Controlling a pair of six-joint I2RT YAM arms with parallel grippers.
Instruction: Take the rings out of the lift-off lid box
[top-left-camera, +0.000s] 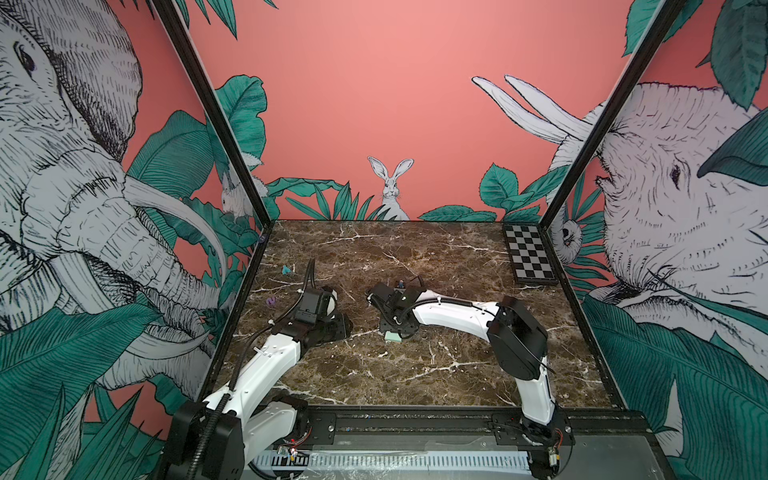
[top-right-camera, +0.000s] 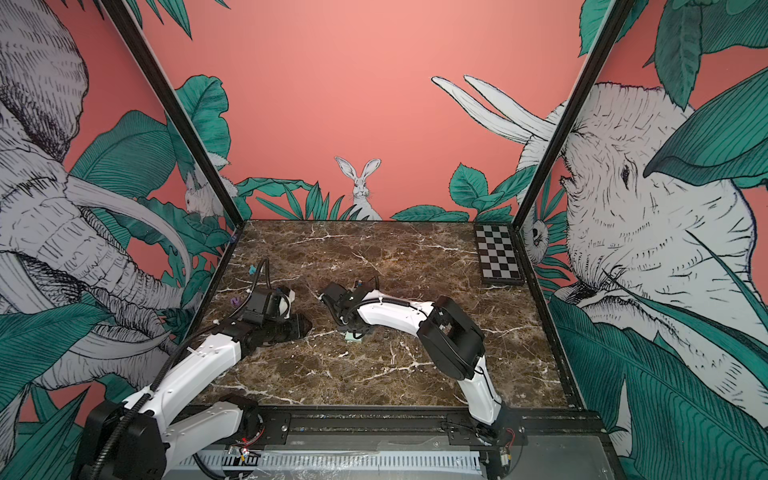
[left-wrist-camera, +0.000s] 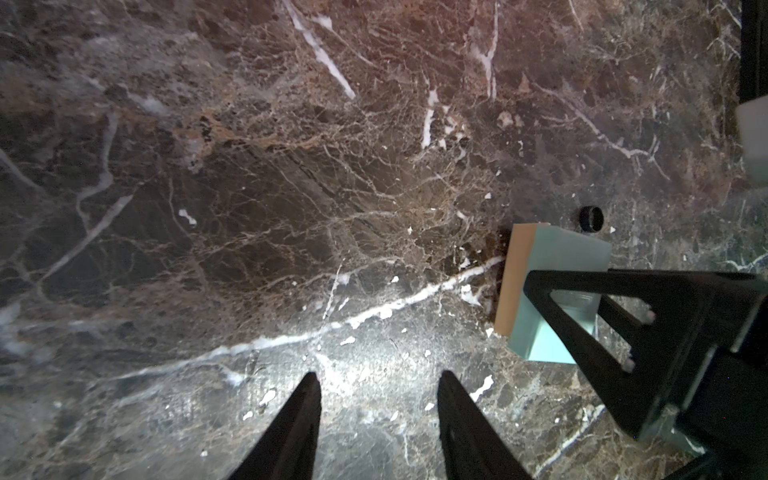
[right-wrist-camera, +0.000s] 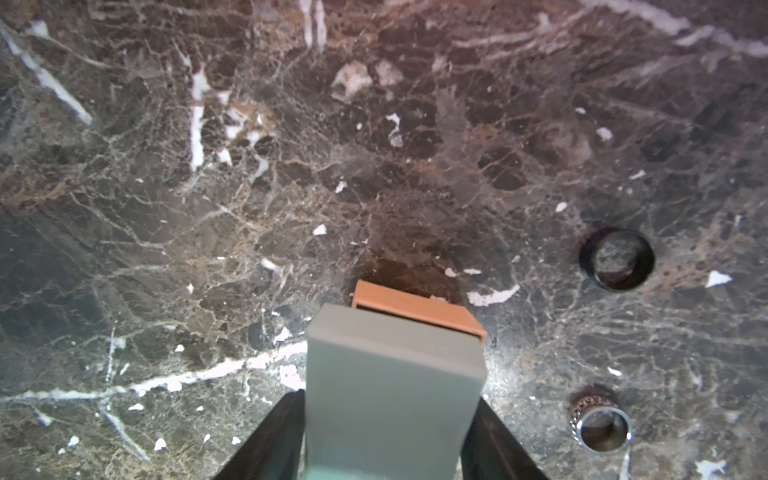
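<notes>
A pale green lid (right-wrist-camera: 392, 392) is held by my right gripper, one finger on either side. Just beyond it shows the orange rim of the box (right-wrist-camera: 420, 304); a dark gap is visible there, but how far lid and box overlap is hidden. From the left wrist view the orange box side (left-wrist-camera: 516, 276) lies against the green lid (left-wrist-camera: 568, 252), under the right fingers. A black ring (right-wrist-camera: 617, 258) and a silver ring (right-wrist-camera: 601, 427) rest on the table to the right of the box. Left of the box, my left gripper stands open and empty.
Small teal (top-left-camera: 286, 270) and purple (top-left-camera: 271, 301) items lie on the left of the table. A checkered board (top-left-camera: 529, 253) sits at the back right. Bare marble (left-wrist-camera: 240, 240) spreads between my left gripper and the box.
</notes>
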